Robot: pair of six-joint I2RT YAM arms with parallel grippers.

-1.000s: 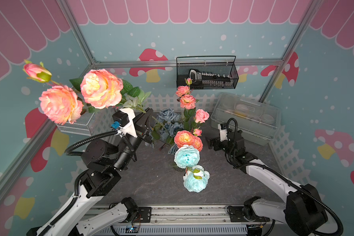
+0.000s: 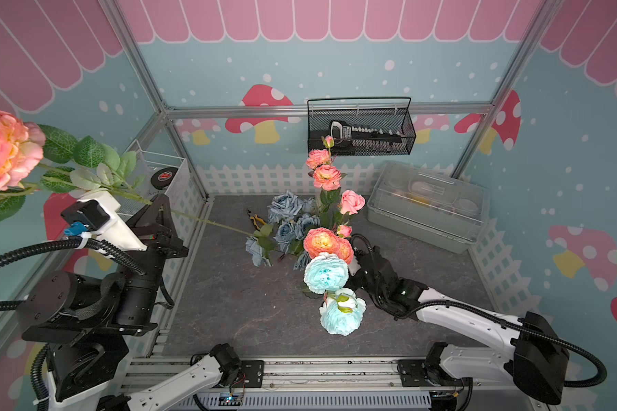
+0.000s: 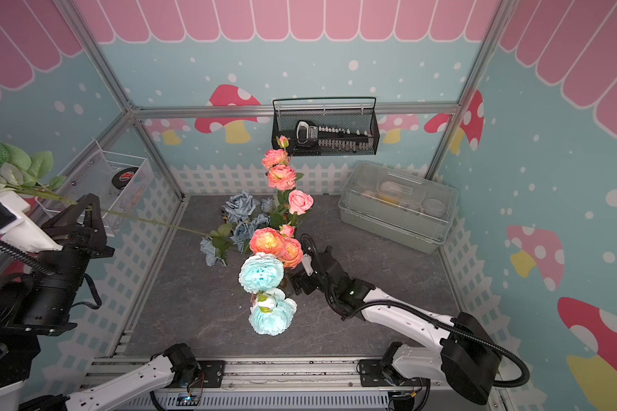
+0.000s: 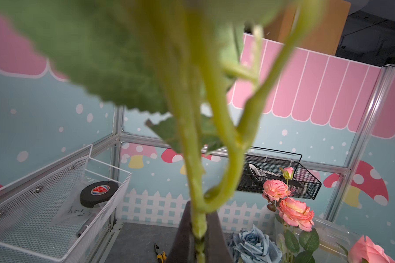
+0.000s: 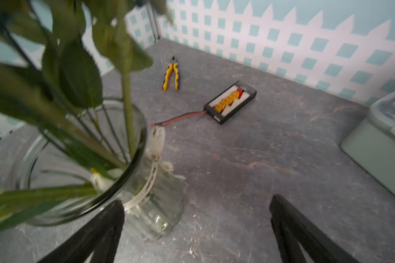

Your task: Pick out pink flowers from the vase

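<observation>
My left gripper point(image 2: 163, 229) is shut on a pink flower stem point(image 4: 193, 157), raised at the far left; its pink blooms point(image 2: 0, 150) show at the top left view's edge. The clear glass vase point(image 5: 162, 206) still holds pink roses point(image 2: 327, 176), orange-pink blooms, blue roses point(image 2: 285, 205) and pale turquoise flowers point(image 2: 325, 272). My right gripper is low beside the vase, open, with nothing between its fingers.
A lidded clear box point(image 2: 428, 205) stands back right. Pliers point(image 5: 171, 74) and a small connector board point(image 5: 230, 100) lie behind the vase. Wire baskets point(image 2: 361, 133) hang on the back and left walls.
My left gripper has moved left, away from the vase, carrying the pink stem. My right gripper has moved left and down toward the vase.
</observation>
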